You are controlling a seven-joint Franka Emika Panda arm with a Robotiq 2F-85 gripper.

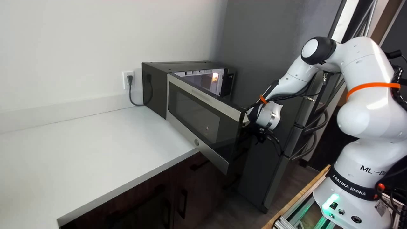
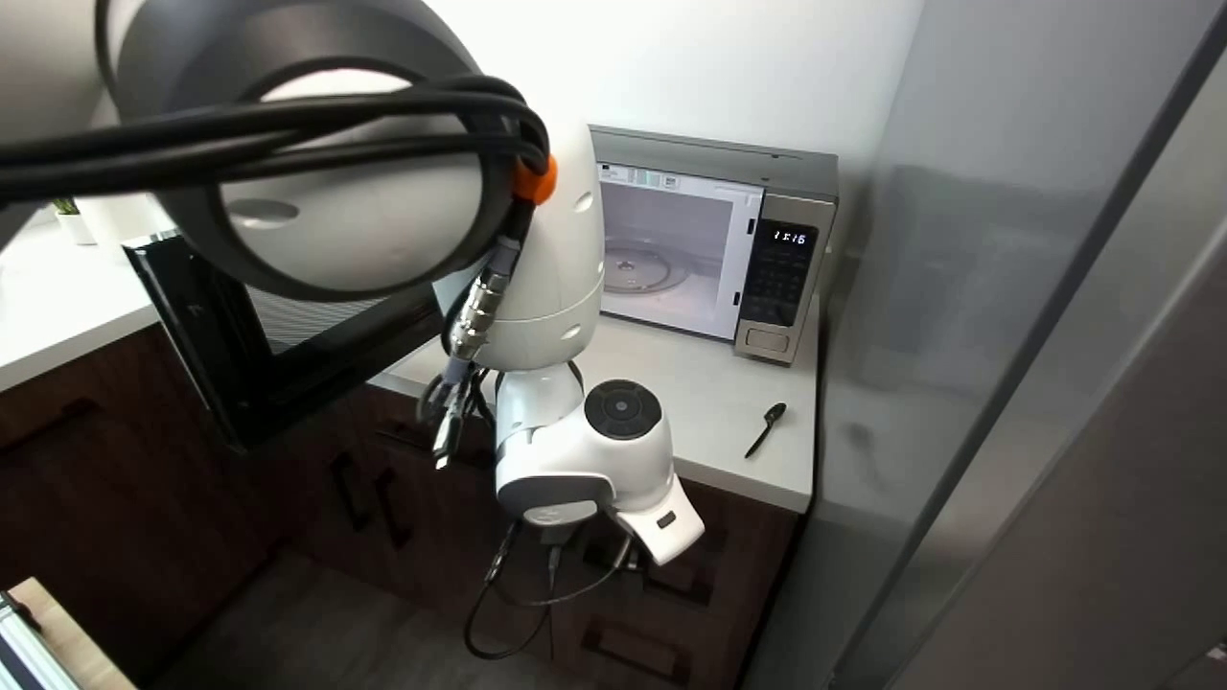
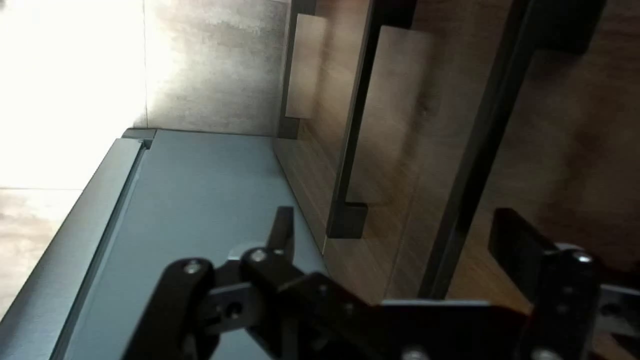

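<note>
In the wrist view my gripper is open, its two dark fingers wide apart and nothing held between them. Beyond the gap are the brown drawer fronts with long dark handles; the nearest drawer handle (image 3: 474, 162) runs at a slant between the fingers, and I cannot tell how far off it is. In the first exterior view the arm's wrist (image 1: 267, 116) is beside the free edge of the swung-open microwave door (image 1: 202, 114), and the fingers are hidden. The microwave (image 2: 794, 270) stands on the counter, with a glass turntable showing inside its cavity.
A black spoon (image 2: 767, 427) lies on the counter right of the arm. The grey refrigerator (image 1: 267, 57) closes off the right side. To the left the white counter (image 1: 95, 152) is clear. A plug and cord (image 1: 130, 87) hang behind the microwave.
</note>
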